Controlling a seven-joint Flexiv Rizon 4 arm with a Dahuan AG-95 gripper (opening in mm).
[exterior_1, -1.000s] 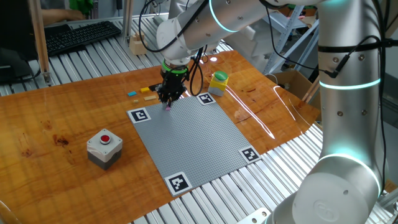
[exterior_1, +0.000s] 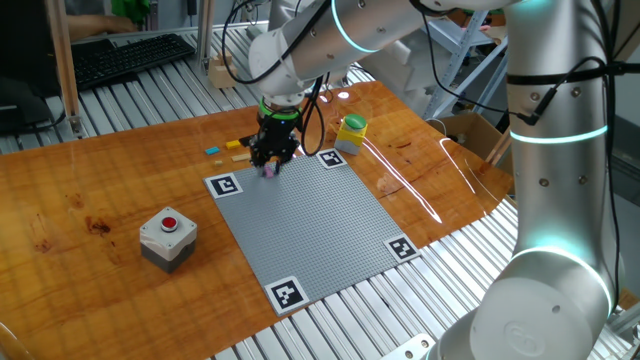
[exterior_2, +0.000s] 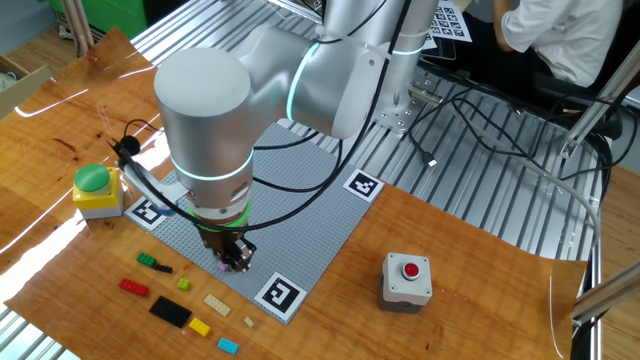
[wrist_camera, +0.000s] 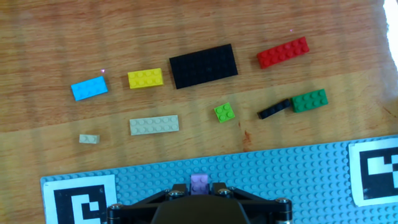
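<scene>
A small purple brick (wrist_camera: 199, 183) sits between the fingertips of my gripper at the bottom of the wrist view. The fingers close in on both its sides, and the fingers look shut on it. It is over the grey studded baseplate (exterior_1: 305, 220), near the edge facing the loose bricks. In exterior view 1 the purple brick (exterior_1: 268, 171) shows just below the dark fingers. Exterior view 2 has it partly hidden behind the gripper (exterior_2: 232, 258). Whether its underside touches the plate cannot be seen.
Loose bricks lie beyond the plate's edge, among them blue (wrist_camera: 89, 88), yellow (wrist_camera: 145, 78), large black (wrist_camera: 203, 66), red (wrist_camera: 283, 52), lime (wrist_camera: 224, 112) and green (wrist_camera: 310, 100). A red-button box (exterior_1: 168, 240) and a green-button box (exterior_1: 351, 134) stand beside the plate. Most of the plate is clear.
The arm, gripper and purple brick appear shifted very slightly, a little up and left in exterior view 1. Everything else stays in place.
</scene>
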